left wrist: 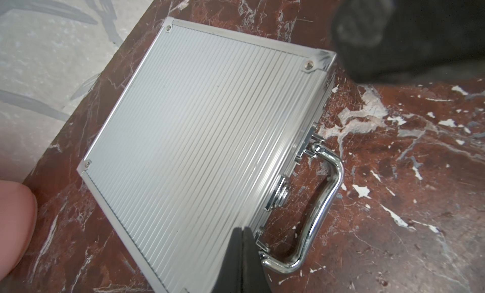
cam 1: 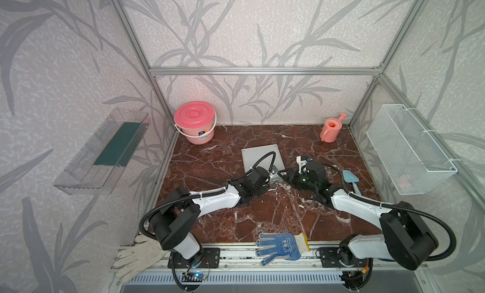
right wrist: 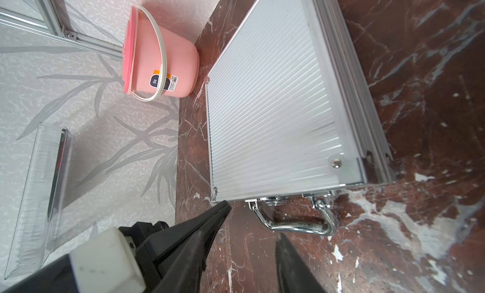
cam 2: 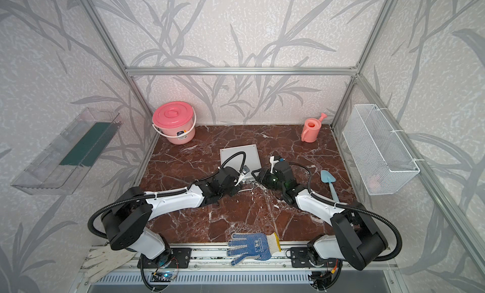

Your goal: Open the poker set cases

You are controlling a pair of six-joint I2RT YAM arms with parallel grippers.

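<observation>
A closed silver ridged case [left wrist: 202,126] lies flat on the marble table, turned at an angle. Its chrome handle [left wrist: 323,207] and latches stick out along the front side. In the left wrist view my left gripper is shut, nothing between its fingers, with its tips over the case's front edge beside a latch [left wrist: 278,193]. My right gripper stands open and empty in the right wrist view, in front of the case near the handle [right wrist: 298,226]. How far the fingers are from the metal cannot be judged.
A pink lidded bucket [cam 1: 195,122] stands at the back left, a coral watering can [cam 1: 331,129] at the back right. A light blue scoop [cam 1: 350,177] lies on the right. The gloves [cam 1: 284,246] are at the front edge. Open table lies behind the case.
</observation>
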